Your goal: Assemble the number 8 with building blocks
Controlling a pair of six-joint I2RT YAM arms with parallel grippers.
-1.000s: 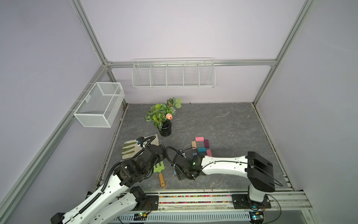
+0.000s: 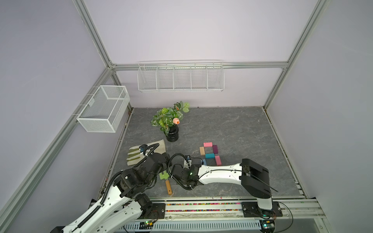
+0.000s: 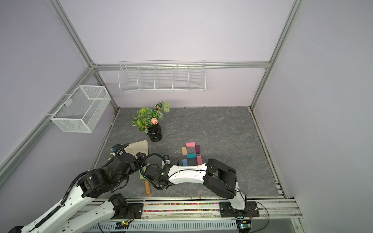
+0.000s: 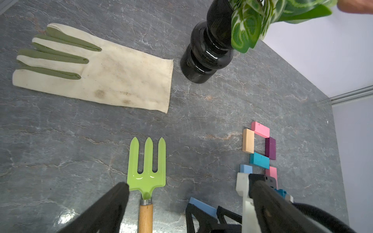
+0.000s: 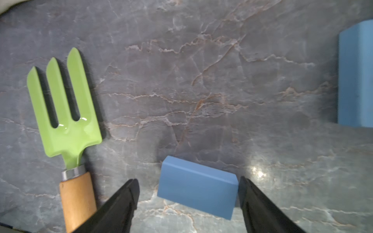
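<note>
Blocks form part of a figure: pink (image 4: 260,129), tan (image 4: 247,140), purple (image 4: 270,148), teal (image 4: 259,160), light blue (image 4: 246,168) and a second pink (image 2: 218,160). A loose blue block (image 5: 197,186) lies between the open fingers of my right gripper, low over it near the garden fork; whether they touch it is unclear. My left gripper hangs higher, above the fork and glove; its blurred fingers stand wide apart, nothing held between them.
A green garden fork (image 4: 146,178), a work glove (image 4: 124,77) and a black vase (image 4: 198,66) with plants occupy the left. The back right is clear. Wire baskets (image 2: 180,77) hang on the walls.
My right arm has moved leftward, bringing its gripper over the loose blue block. The left arm has shifted slightly leftward.
</note>
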